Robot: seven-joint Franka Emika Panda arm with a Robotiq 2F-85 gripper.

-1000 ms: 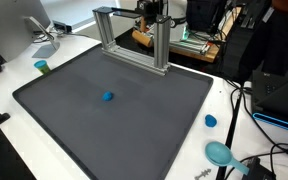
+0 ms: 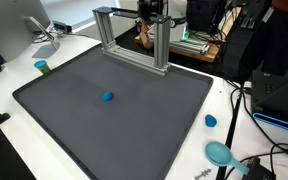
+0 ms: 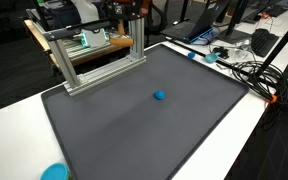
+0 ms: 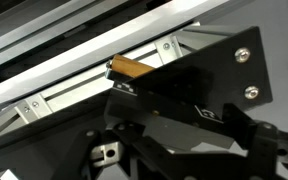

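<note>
A metal frame (image 2: 154,58) with upright posts and a dark top rail (image 3: 74,30) stands at the back edge of the grey board. Above it, partly cut off by the picture's top edge in exterior view 1, is my gripper (image 2: 149,12). In the wrist view a brown wooden piece (image 4: 131,66) lies beside the dark plate and the pale metal bars. My gripper is open and its dark parts fill the lower area there. Shadow makes the gap between its fingers hard to read.
A small blue piece (image 2: 108,96) lies on the grey board (image 2: 104,130), which is otherwise mostly clear. A green container (image 2: 42,67) stands beyond its left edge. To the right are a blue disc (image 2: 211,121), a turquoise round item (image 2: 220,154) and dark cables.
Around the rack, the brown piece and the dark parts above it look slightly shifted from a second ago. The blue piece and the board have stayed put.
</note>
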